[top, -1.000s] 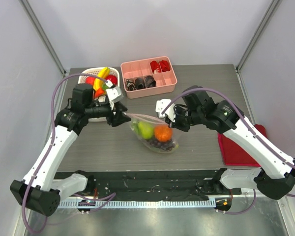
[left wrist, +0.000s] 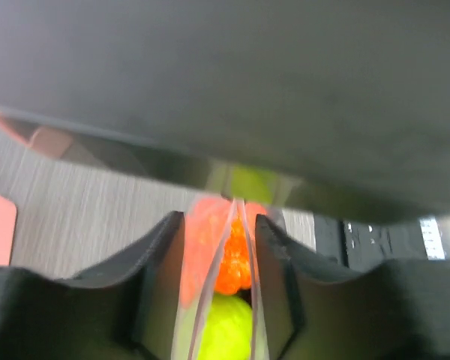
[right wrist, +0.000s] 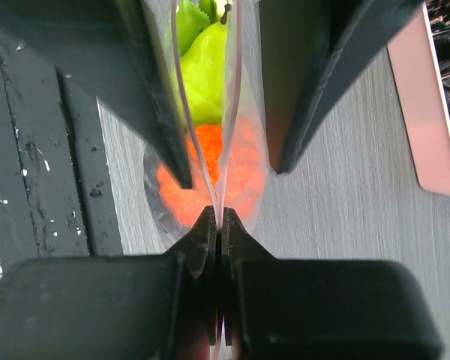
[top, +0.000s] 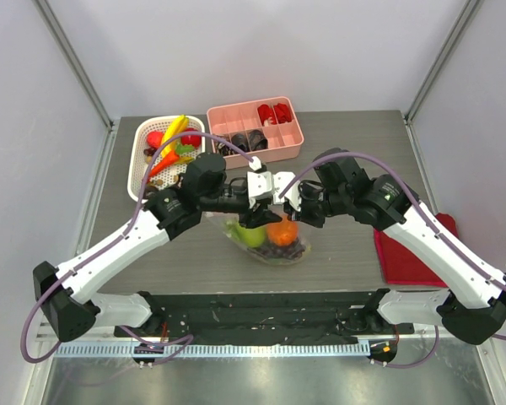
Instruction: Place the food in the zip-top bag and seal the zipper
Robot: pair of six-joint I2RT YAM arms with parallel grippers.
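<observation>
A clear zip bag (top: 268, 253) holding green fruit (right wrist: 206, 75), an orange fruit (top: 282, 231) and dark items hangs between my grippers at table centre. My right gripper is shut on the bag's zipper edge. My left gripper is part open just beside it; in the left wrist view the bag's two zipper strips run between its fingers, and in the right wrist view its dark fingers straddle them. The upper part of the left wrist view is blocked by the other gripper's dark body.
A white basket (top: 137, 173) of produce stands back left, a pink divided bin (top: 280, 150) behind the bag, a red pouch (top: 405, 261) at the right. The table's front edge lies just below the bag.
My left gripper has moved right from near the basket to over the bag, close against my right gripper. The right arm has hardly moved.
</observation>
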